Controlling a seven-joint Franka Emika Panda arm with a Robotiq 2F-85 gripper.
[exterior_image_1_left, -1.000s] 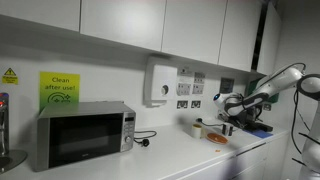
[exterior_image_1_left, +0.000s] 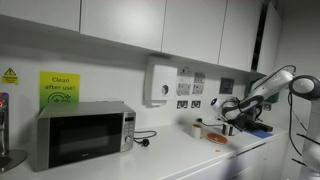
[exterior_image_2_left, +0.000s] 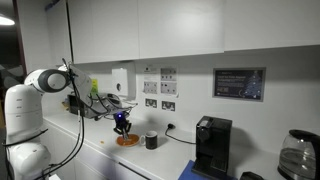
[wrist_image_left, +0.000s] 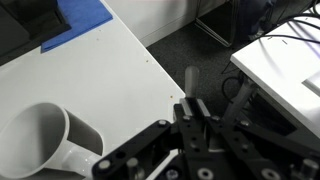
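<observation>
In the wrist view my gripper is shut on a slim utensil (wrist_image_left: 192, 82); its grey, rounded end sticks out past the fingers, and it looks like a spoon. A white mug (wrist_image_left: 40, 140) stands at the lower left of that view, apart from the gripper, its handle towards me. In exterior view 2 the gripper (exterior_image_2_left: 121, 128) is by the orange plate (exterior_image_2_left: 128, 141), with the mug (exterior_image_2_left: 151, 141) to the plate's right. The same plate (exterior_image_1_left: 217, 139) shows on the counter in exterior view 1, where the held piece is too small to make out.
A blue cloth (wrist_image_left: 78, 24) lies beneath a black machine (exterior_image_2_left: 212, 146). Beyond the counter's edge, dark floor (wrist_image_left: 180, 55) shows under the utensil. A glass kettle (exterior_image_2_left: 299, 153) stands far right; a microwave (exterior_image_1_left: 85, 134) occupies the counter's other end. Bare counter (wrist_image_left: 118, 80) lies beside the mug.
The arm has shifted slightly, its upper part a little to the left in exterior view 1. The plate and the other counter items have stayed in place.
</observation>
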